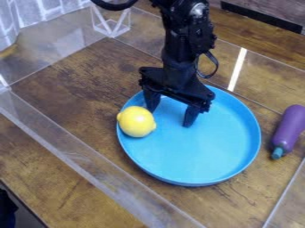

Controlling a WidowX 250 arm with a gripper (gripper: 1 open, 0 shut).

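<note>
My black gripper (174, 100) stands open, coming down from the top over the back half of a blue plate (191, 151). A yellow ball-like object (136, 121) lies on the plate's left side, just in front of the left finger. I see nothing held between the fingers.
A purple eggplant-like object (287, 131) lies right of the plate on the wooden table (53, 80). A small white wire or plastic piece (110, 22) stands at the back left. The table left of the plate is clear.
</note>
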